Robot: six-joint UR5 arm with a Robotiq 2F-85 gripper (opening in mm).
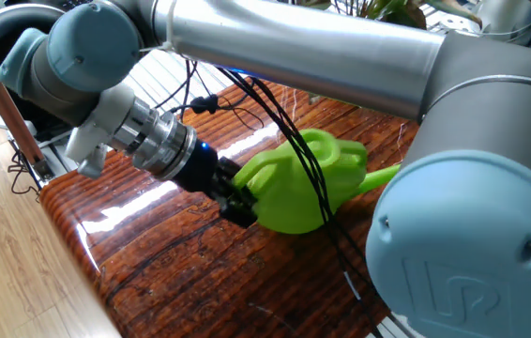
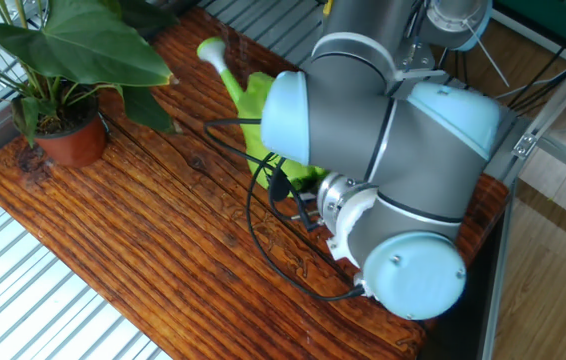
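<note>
A bright green watering can [image 1: 294, 199] is held tilted above the brown wooden table, its handle side toward my gripper and its spout [image 1: 378, 178] pointing away to the right. My black gripper [image 1: 243, 200] is right at the handle end of the can, holding it. Its fingers are closed around the handle. In the other exterior view, the pale spout head [image 2: 211, 50] and part of the green body [image 2: 253, 97] show past the arm, which covers most of the can.
Black cables [image 1: 308, 160] hang across the front of the can. A potted plant in a reddish-brown pot [image 2: 75, 143] stands at one table edge. Bare tabletop [image 2: 178, 235] lies between plant and arm. A metal frame post [image 2: 553, 110] rises beside the table.
</note>
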